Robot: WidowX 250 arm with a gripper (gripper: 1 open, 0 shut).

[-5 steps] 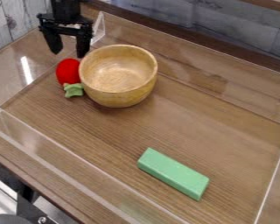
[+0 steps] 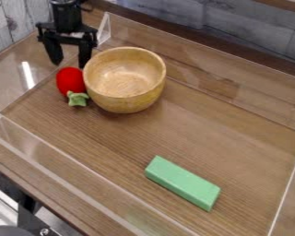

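The black gripper (image 2: 67, 41) hangs at the upper left, above and behind a red object with a green top (image 2: 71, 83), likely a toy vegetable or fruit. Its fingers are open. The red object lies against the left side of a tan bowl (image 2: 123, 83), its green part toward the front. A green rectangular block (image 2: 182, 182) lies apart at the lower right.
The wooden table (image 2: 236, 101) has wide bare room in the middle, at the right and at the front left. Its near left edge runs across the lower left corner, with a dark gap beside it.
The gripper has shifted slightly at the upper left. The red object appears slightly moved toward the front; the bowl and green block look unmoved.
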